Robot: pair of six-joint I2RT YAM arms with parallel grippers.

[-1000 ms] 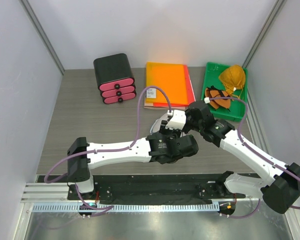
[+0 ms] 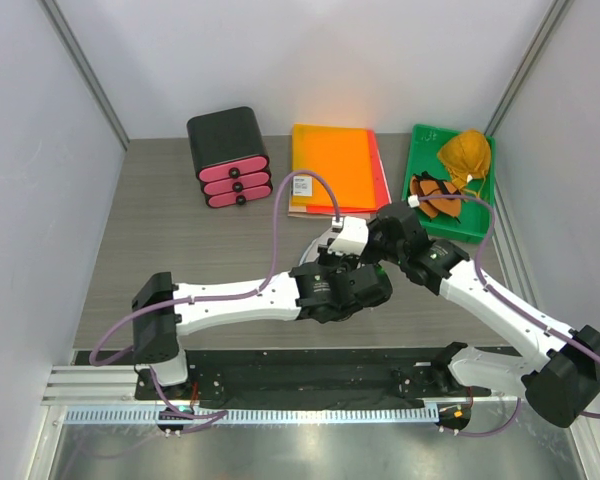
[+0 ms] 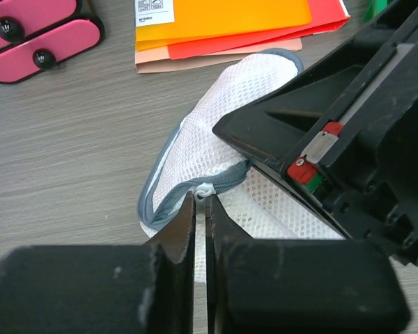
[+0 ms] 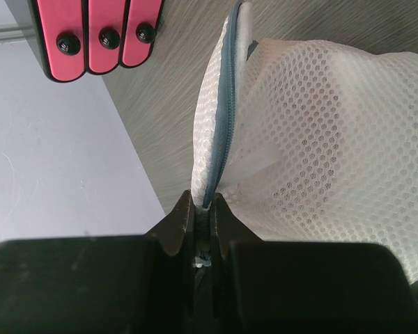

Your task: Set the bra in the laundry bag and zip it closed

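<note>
A white mesh laundry bag (image 3: 216, 115) with a grey zip (image 3: 226, 179) lies on the table, mostly hidden under the arms in the top view. My left gripper is shut right at the whitish zip slider (image 3: 205, 189); whether the pull is pinched between its tips is unclear. In the right wrist view, my right gripper is shut on the bag's edge at one end of the zip (image 4: 226, 104). Pale mesh (image 4: 313, 132) spreads to its right, with a faint pinkish tone. No bra can be made out clearly.
Behind the bag lie orange and red folders (image 2: 333, 165). A black box with pink drawers (image 2: 230, 160) stands back left. The green tray (image 2: 420, 150) at back right holds orange items. Both arms crowd together over the bag; the table's left side is clear.
The left arm has shifted very slightly to the left and toward the back over the last second. The right arm looks nearly still.
</note>
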